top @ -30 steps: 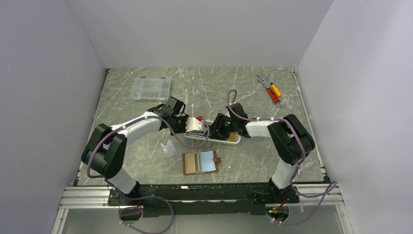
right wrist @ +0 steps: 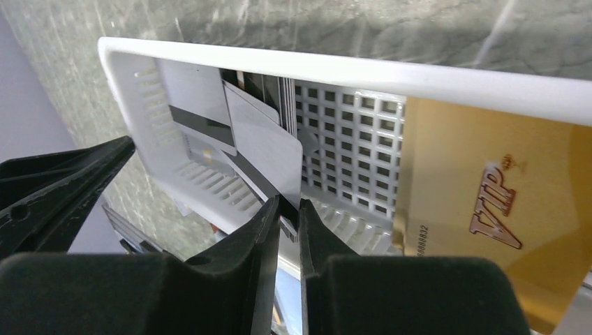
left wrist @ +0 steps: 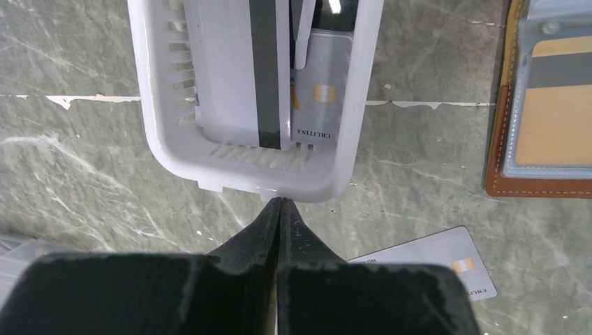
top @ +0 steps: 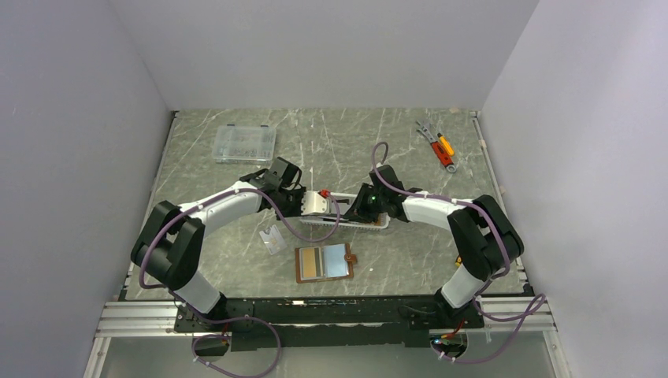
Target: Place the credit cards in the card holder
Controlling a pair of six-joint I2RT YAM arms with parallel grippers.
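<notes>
A white basket (left wrist: 349, 125) holds grey-white cards (left wrist: 223, 70) and, at its other end, a gold card (right wrist: 489, 209). My left gripper is shut just outside the basket's rim; nothing clearly shows between its fingertips. My right gripper is down in the basket at the lower end of a tilted white card (right wrist: 265, 139); whether it grips it is unclear. The brown card holder (top: 324, 263), with cards in clear sleeves, lies in front of the basket.
A loose card (left wrist: 440, 255) lies on the table beside the basket. A clear organiser box (top: 244, 143) is at back left, pliers (top: 437, 150) and a yellow-handled tool at back right. The front right is mostly clear.
My right arm and gripper have shifted slightly to the right over the basket. The left arm looks still.
</notes>
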